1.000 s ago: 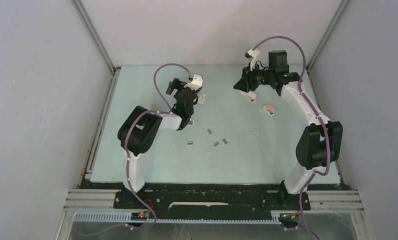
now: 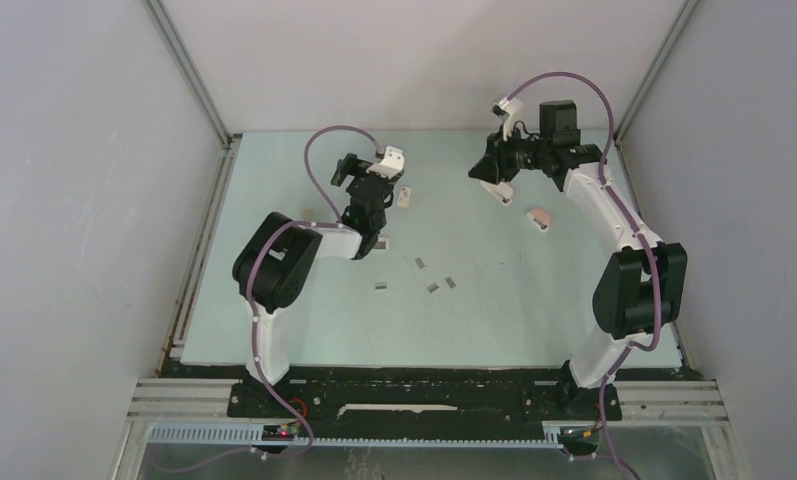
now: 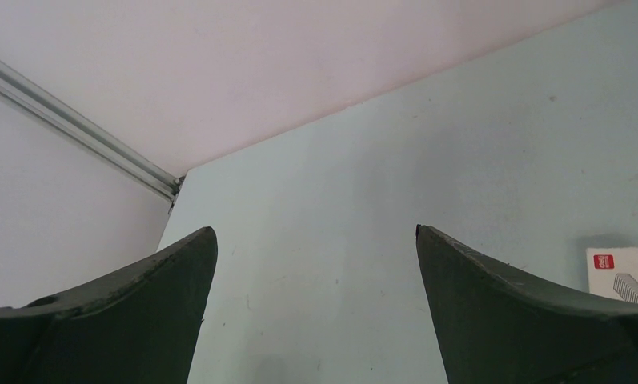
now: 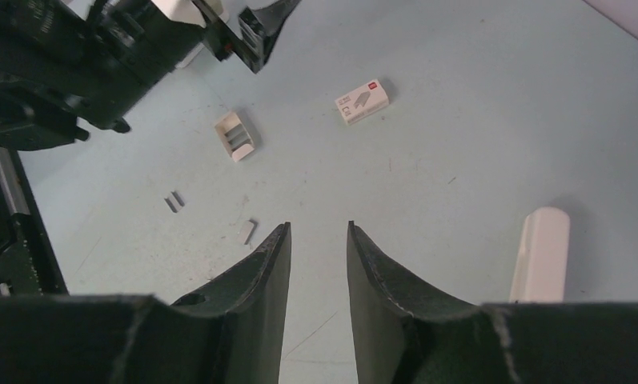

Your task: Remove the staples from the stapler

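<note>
A pale stapler (image 4: pixel 539 256) lies at the right of the right wrist view, partly under my right gripper in the top view. My right gripper is part open, nothing visible between its fingers. My left gripper stands open and empty above the table at the left. A pink-topped object (image 2: pixel 538 219) lies right of the right gripper. A small box with a staple picture (image 4: pixel 362 102) and an open tray (image 4: pixel 234 137) lie near the left arm.
Several small grey staple strips (image 2: pixel 433 287) lie scattered mid-table. The front middle of the table (image 2: pixel 474 330) is otherwise clear. Walls border the back and both sides.
My left gripper has shifted very slightly. The right arm looks nearly still, and nothing on the table has visibly moved.
</note>
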